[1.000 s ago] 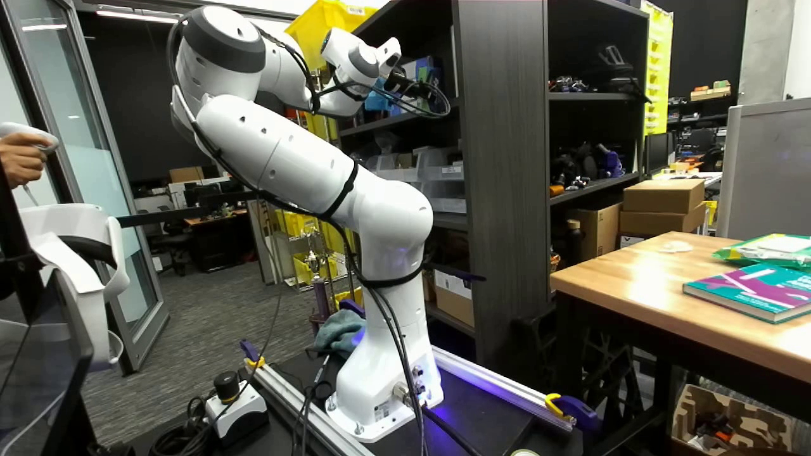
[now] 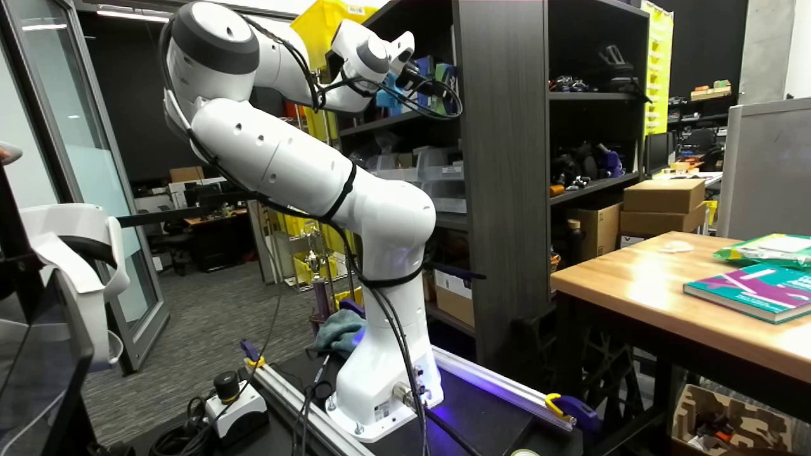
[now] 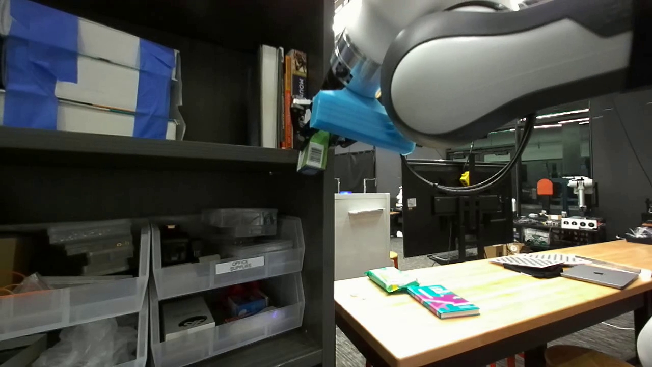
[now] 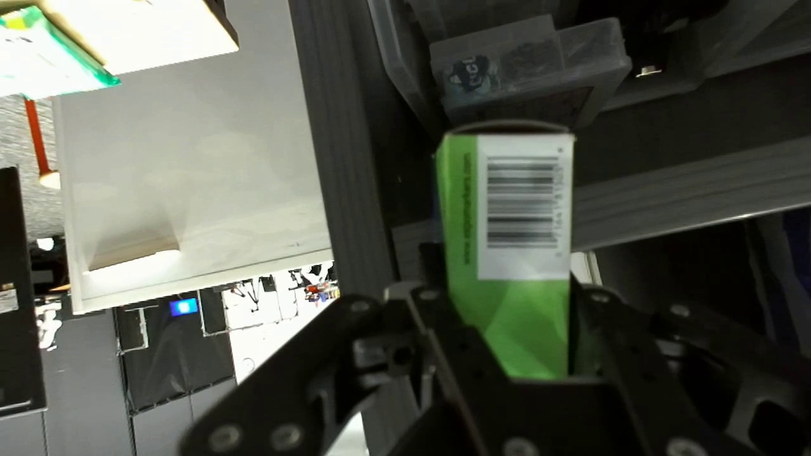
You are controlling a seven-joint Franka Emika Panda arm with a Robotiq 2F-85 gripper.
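In the wrist view a small green box (image 4: 505,319) with a white barcode label is clasped between the black fingers of my gripper. Its barcode end points away from the palm. From the second exterior view, the gripper (image 3: 302,122) is at the right end of the upper shelf, shut on the box (image 3: 313,154), which hangs tilted with its lower end below the shelf board's level. A few upright books (image 3: 278,98) stand immediately left of the gripper. Whether they touch cannot be told. The blue part (image 3: 360,122) on the wrist hides some of the hand.
The dark upright panel (image 3: 328,244) of the shelf unit is close beside the hand. Clear plastic bins (image 3: 229,269) fill the lower shelf. Taped white boxes (image 3: 98,76) occupy the upper shelf's left; a wooden table (image 3: 391,330) with books stands to the right.
In the first exterior view, the wrist and gripper have shifted a little to the right and the elbow slightly left and up. A person's hand with a controller at the left edge has dropped mostly out of view.
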